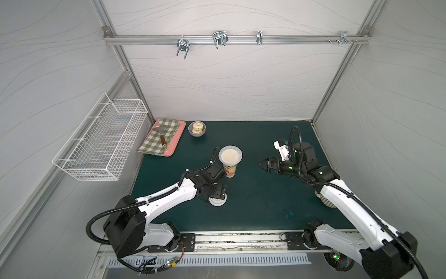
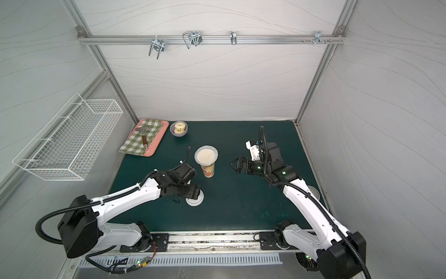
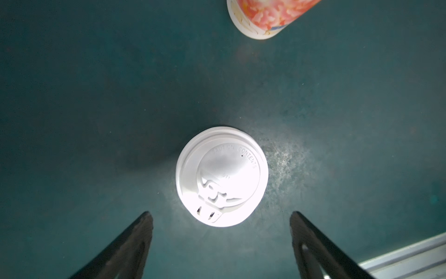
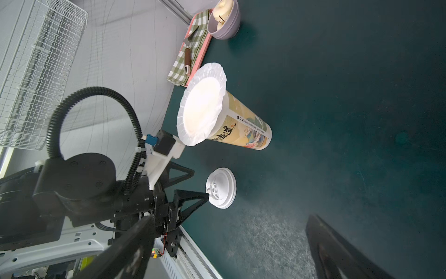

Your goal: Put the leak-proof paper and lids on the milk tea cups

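The milk tea cup (image 2: 208, 170) stands upright near the table's middle. White leak proof paper (image 4: 202, 111) lies over its mouth, with a frilled edge spreading past the rim. A white lid (image 3: 222, 176) rests flat on the table in front of the cup. Above the lid, my left gripper hangs open, its fingers (image 3: 134, 237) apart with nothing between them; the lid sits ahead of the tips in the left wrist view. My right gripper is open and empty, held in the air to the right of the cup.
At the back left lie a pink tray (image 1: 177, 139) with a checked cloth and a bowl (image 1: 197, 129). A wire basket (image 1: 104, 139) hangs on the left wall. A striped object (image 1: 326, 200) is partly hidden by the right arm. Table centre right is clear.
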